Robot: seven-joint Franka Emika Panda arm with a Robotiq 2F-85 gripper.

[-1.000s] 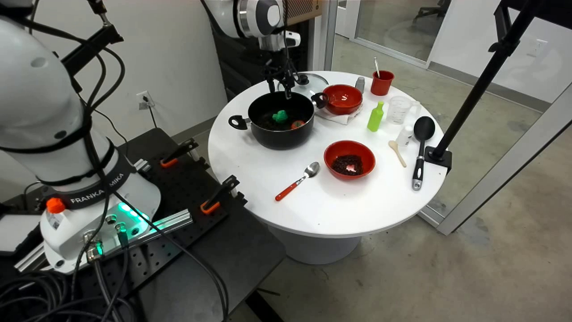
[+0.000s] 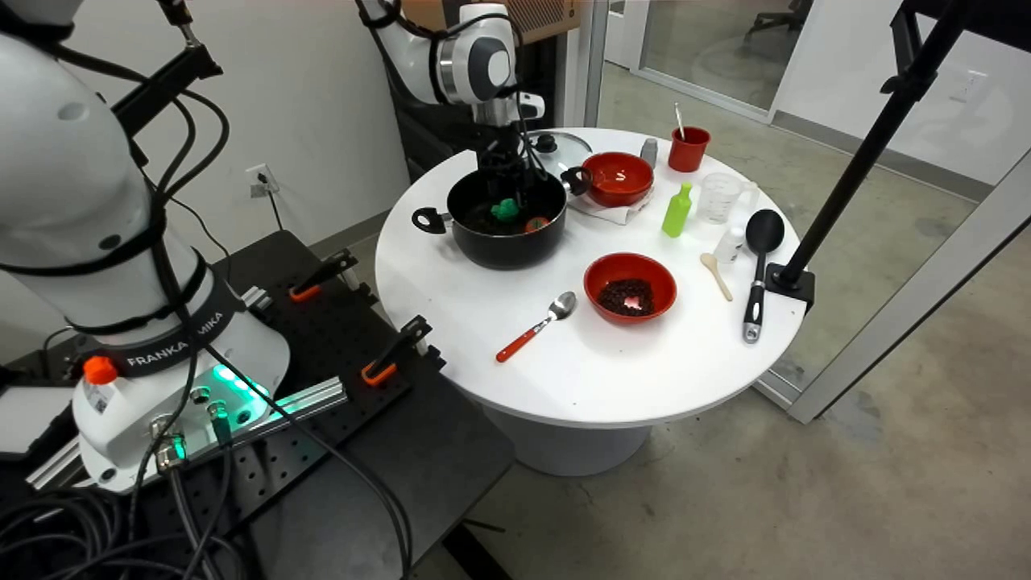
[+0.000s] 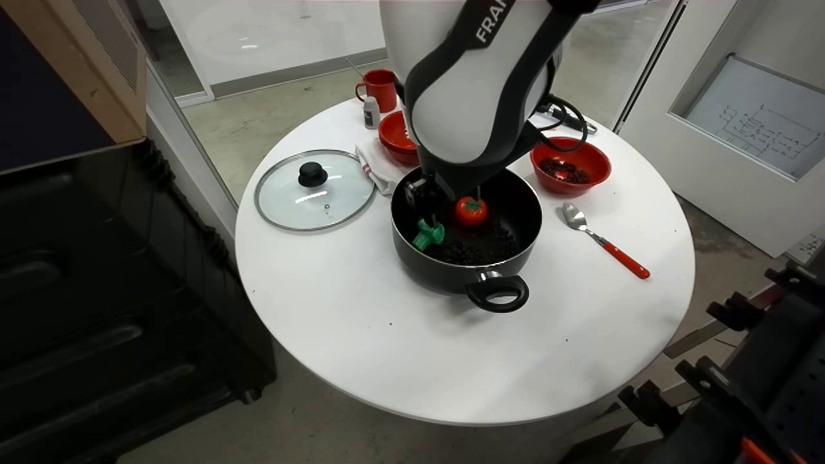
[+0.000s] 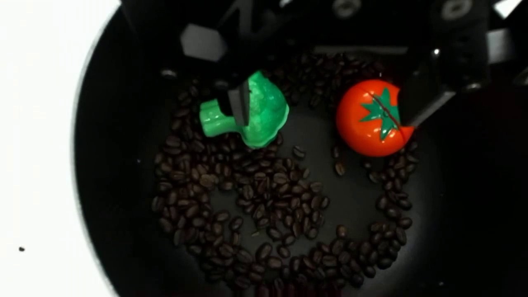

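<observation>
My gripper is open and reaches down into the black pot (image 2: 509, 250), with its fingertips wide apart in the wrist view (image 4: 329, 116). Under the left finger (image 4: 239, 104) lies a green toy broccoli (image 4: 267, 111), partly covered by that finger. The right finger (image 4: 429, 101) overlaps the edge of a red toy tomato (image 4: 364, 121) with a green leaf top. Nothing is clamped between the fingers; whether they touch either toy, I cannot tell. Coffee beans (image 4: 277, 193) cover much of the pot's floor.
A glass lid (image 3: 309, 209) lies beside the pot. A red bowl of beans (image 2: 630, 270), a red-handled spoon (image 2: 536, 327), an empty red bowl (image 2: 619, 179) and a green bottle (image 2: 678, 211) share the white table (image 2: 541, 387). Its front part is mostly clear.
The arm has come down, taking my gripper from above the pot's rim to inside it. The pot and the toys look unmoved.
</observation>
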